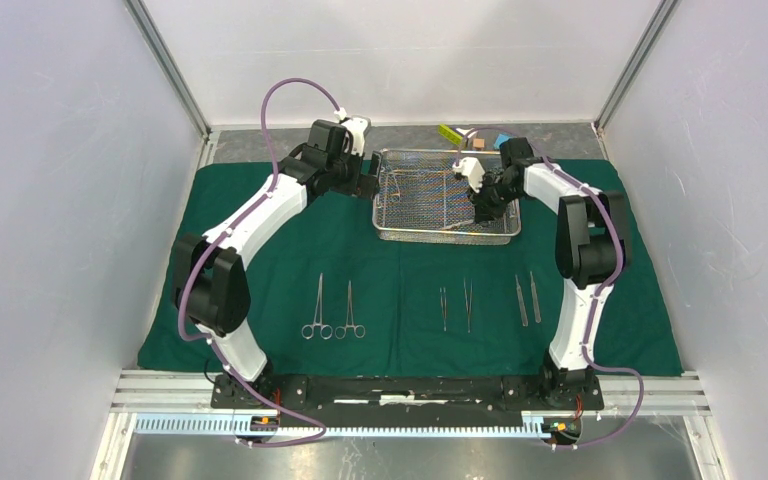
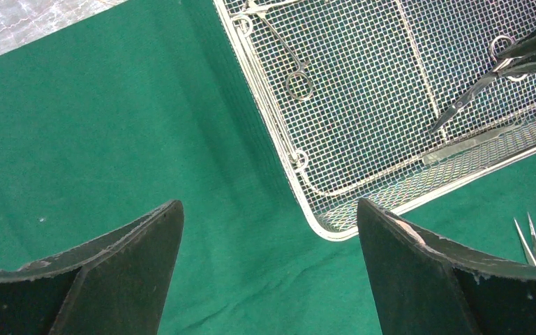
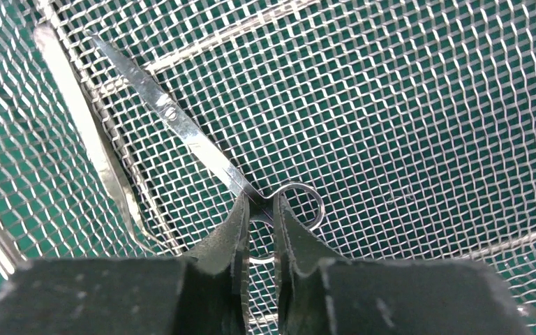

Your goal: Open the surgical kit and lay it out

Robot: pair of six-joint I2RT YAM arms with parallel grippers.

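Note:
A wire mesh basket [image 1: 447, 237] stands at the back of the green cloth. Inside it lie scissors [image 3: 199, 143], blades toward the upper left in the right wrist view. Their shanks, just above the finger rings, are pinched by my right gripper. Beside them rests a slim flat-handled metal tool [image 3: 84, 115]. At the basket's left end are ring-handled instruments [image 2: 284, 47]. My left gripper is open and empty, just outside that end. On the cloth lie two ring-handled clamps [image 1: 319, 310], two tweezers [image 1: 469, 305] and two slim handles [image 1: 521, 300].
Behind the basket, a yellow block [image 1: 450, 133] and other small items sit on the grey strip. Cloth between the clamps and tweezers is bare, as is the cloth [image 1: 310, 240] left of the basket. Walls rise on both sides.

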